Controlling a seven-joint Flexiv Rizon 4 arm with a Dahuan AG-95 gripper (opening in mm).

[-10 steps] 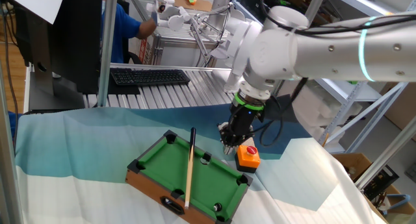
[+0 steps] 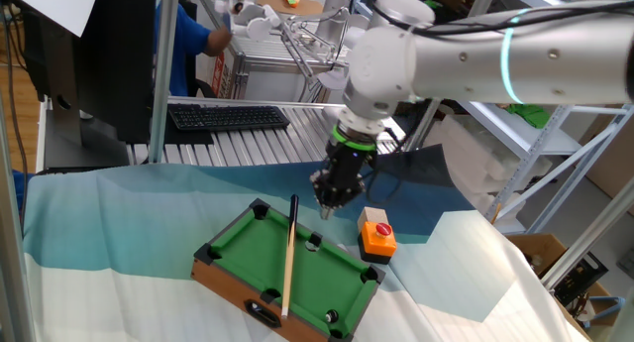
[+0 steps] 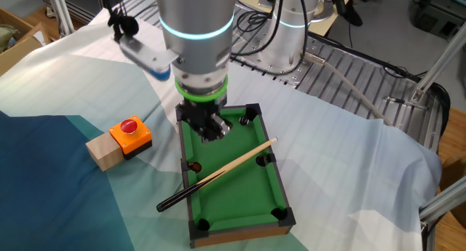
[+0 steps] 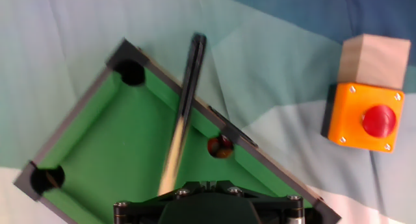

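A small green pool table [image 2: 248, 248] with dark rails rests on the cloth. Across it lies a wooden cue [image 3: 226, 169], its dark thick end sticking out past one rail. A dark reddish ball [image 4: 220, 147] shows in a side pocket in the wrist view. Above the table's edge, clear of the cue, hangs my gripper [image 2: 327, 211]. Its fingertips appear together in the wrist view, with nothing visible between them. To one side stands an orange box with a red push button [image 4: 379, 121], touching a plain wooden block [image 4: 375, 60].
Blue and white cloth [image 3: 54, 182] covers the work surface, with free room around the pool table. A keyboard [image 2: 228, 117] and a dark monitor [image 2: 109, 74] stand behind it. A person in blue [image 2: 188, 45] is in the background.
In exterior view 1, my gripper has moved left and slightly up, away from the wooden block and orange button box towards the pool table. The cue, table and box have stayed put.
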